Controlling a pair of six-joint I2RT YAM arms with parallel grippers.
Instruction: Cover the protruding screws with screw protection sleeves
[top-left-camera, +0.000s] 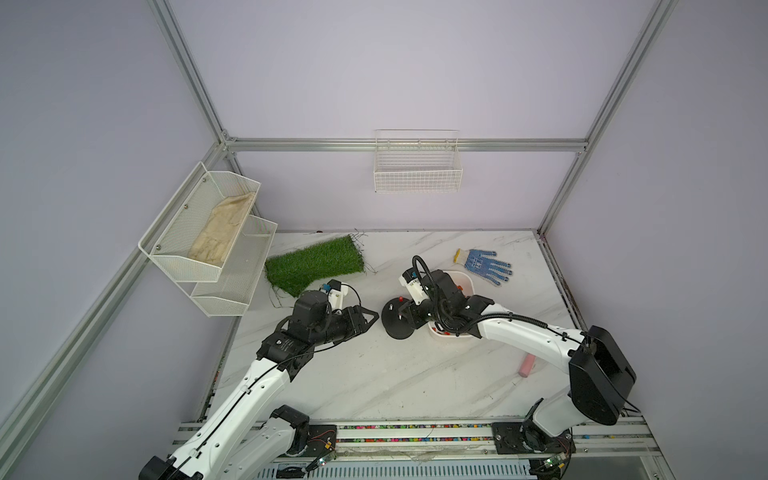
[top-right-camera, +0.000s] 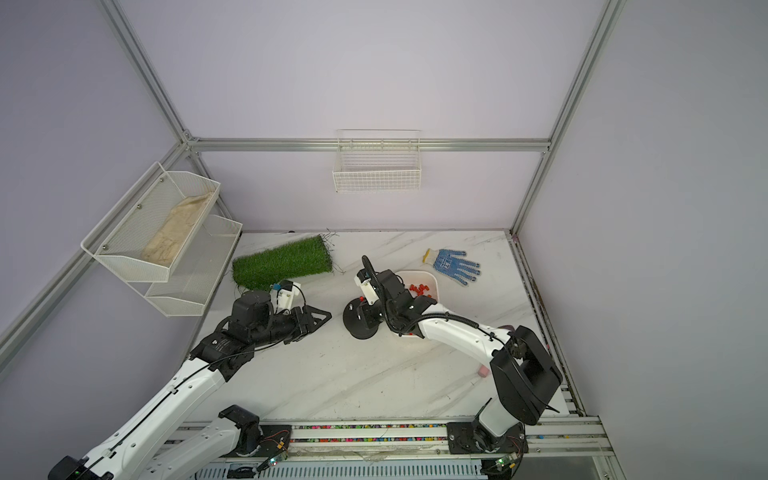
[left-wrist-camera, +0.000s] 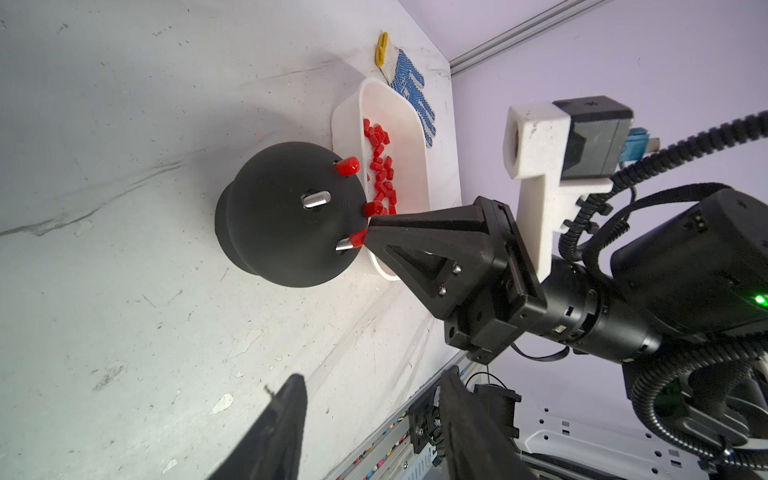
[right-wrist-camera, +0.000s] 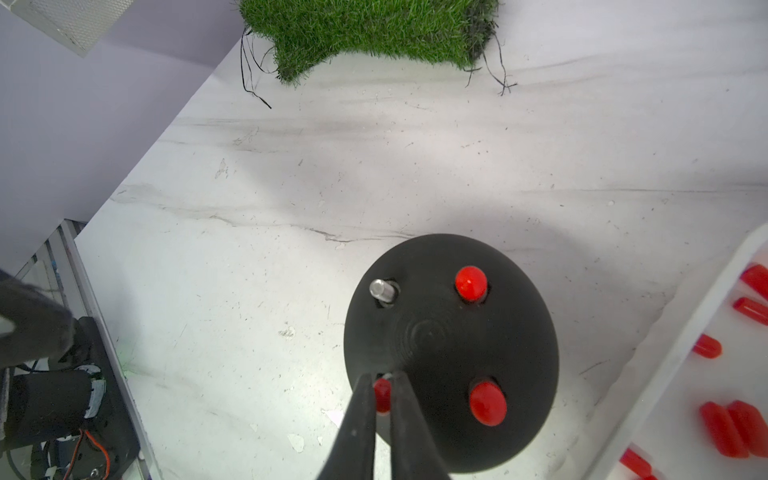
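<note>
The black round base (right-wrist-camera: 432, 344) carries metal screws. Red sleeves cover two of them: one sleeve (right-wrist-camera: 471, 283) at the upper right in the right wrist view, another sleeve (right-wrist-camera: 488, 402) at the lower right. A bare screw (right-wrist-camera: 383, 291) stands at the upper left. My right gripper is shut on a red sleeve (left-wrist-camera: 357, 237), which sits at the outer end of another screw (left-wrist-camera: 344, 244); bare metal shows between sleeve and base. How far the sleeve reaches over it is hidden. My left gripper (top-left-camera: 375, 315) is open and empty, left of the base.
Beside the base stands a white bin (left-wrist-camera: 416, 152) holding many loose red sleeves (left-wrist-camera: 377, 164). Behind lie a green turf mat (top-left-camera: 316, 264) and a blue glove (top-left-camera: 486, 265). A pink object (top-left-camera: 526, 365) lies near the right arm. The front middle of the table is clear.
</note>
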